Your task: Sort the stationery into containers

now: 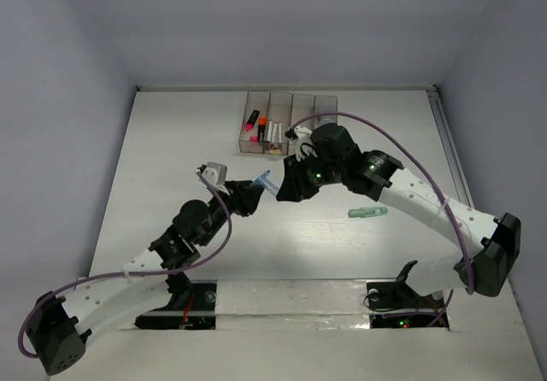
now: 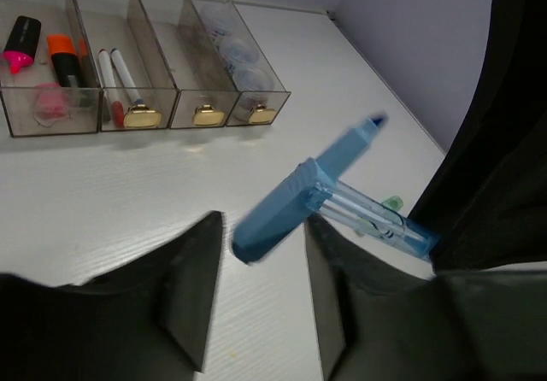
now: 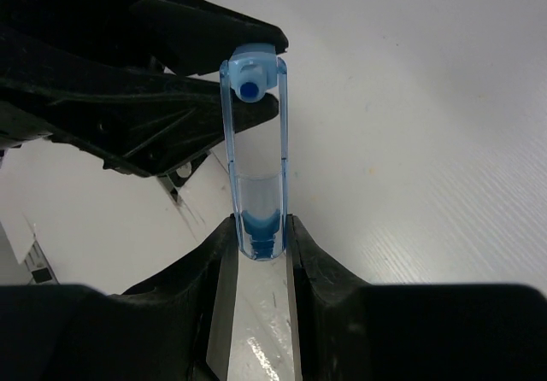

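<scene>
A blue T-shaped piece with a clear frame (image 1: 270, 184) is held above the table between the two arms. My right gripper is shut on the end of its clear frame. At the other end, its blue crosspiece (image 2: 295, 200) reaches down toward the gap between the fingers of my left gripper. Those fingers stand apart, and the right wrist view shows them on either side of the crosspiece. Whether they touch it I cannot tell. A green item (image 1: 367, 212) lies on the table to the right.
At the back stands a clear organiser (image 1: 289, 152). Its left compartment holds highlighters (image 2: 22, 44), the second slim markers (image 2: 122, 75), and the rightmost round clear tubs (image 2: 238, 53); the third looks empty. Bare table (image 1: 171, 142) stretches left of it.
</scene>
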